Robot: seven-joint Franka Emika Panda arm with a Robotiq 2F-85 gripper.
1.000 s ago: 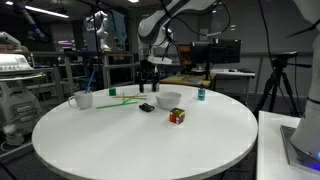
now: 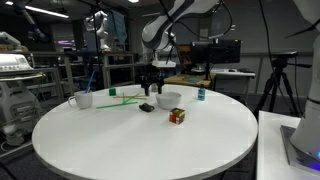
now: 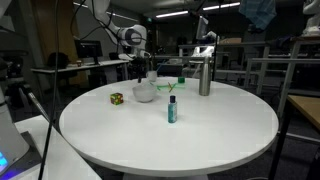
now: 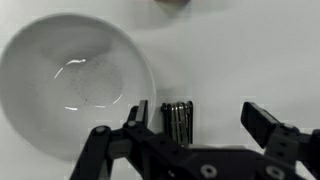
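Note:
A small black object with pale stripes [image 4: 177,122] lies on the white table beside the bowl, and in exterior view 1 a small dark object [image 2: 147,107] shows there. My gripper is open above the table, its fingers on either side of the striped object, not closed on it. In the wrist view the left finger [image 4: 128,140] overlaps the rim of the white bowl [image 4: 70,85]. The bowl [image 2: 169,100] looks empty. From outside, the gripper [image 2: 152,84] appears dark and small over the table behind the dark object; its exact height is hard to judge.
A colourful cube [image 2: 177,116] sits in front of the bowl. A mug [image 2: 82,100], green sticks [image 2: 125,102] and a blue bottle [image 3: 172,110] are spread about. A metal flask [image 3: 205,78] stands farther off. The table's near side is clear.
The gripper has come down somewhat toward the table in exterior view 1. The bowl, cube and dark object look unmoved.

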